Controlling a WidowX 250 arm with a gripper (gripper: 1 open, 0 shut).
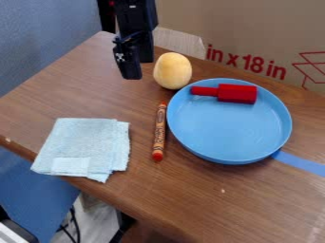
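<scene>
My black gripper (129, 62) hangs at the upper left of the camera view, left of a pale yellow egg-shaped object (173, 71); whether its fingers are open or shut is unclear. A blue plate (229, 130) holds a red roller-like object (235, 93) near its back edge. An orange-red crayon-like stick (160, 131) lies upright in the view beside the plate's left side. A folded light blue cloth (83, 147) lies at the front left.
A cardboard box (260, 38) stands along the back. Blue tape (301, 163) runs right of the plate. The table (229, 204) is clear at the front right and on the left, near its edge.
</scene>
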